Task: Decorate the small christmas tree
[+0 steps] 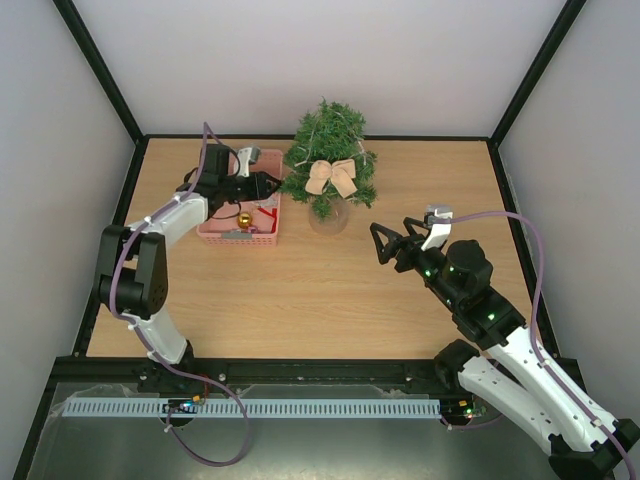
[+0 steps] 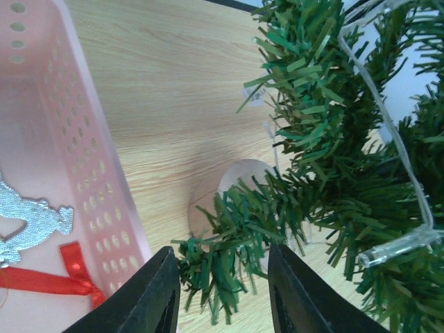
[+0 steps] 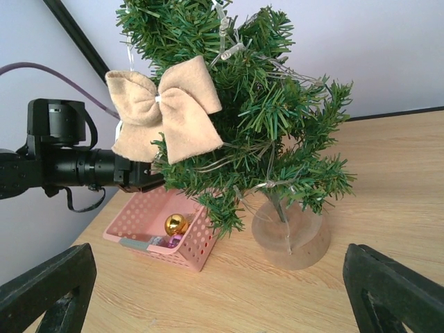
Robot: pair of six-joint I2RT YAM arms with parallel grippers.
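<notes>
The small green Christmas tree stands upright at the back of the table in a round wooden base. A beige bow sits on its front. My left gripper is level with the tree's left side, above the box edge. In the left wrist view its fingers stand apart, with a branch tip showing in the gap; no ornament shows between them. Lower right of the tree, my right gripper hangs open and empty.
A pink perforated box left of the tree holds a gold ball, a red ribbon and a silver glittery ornament. Wires wind through the tree's branches. The table's front and right are clear.
</notes>
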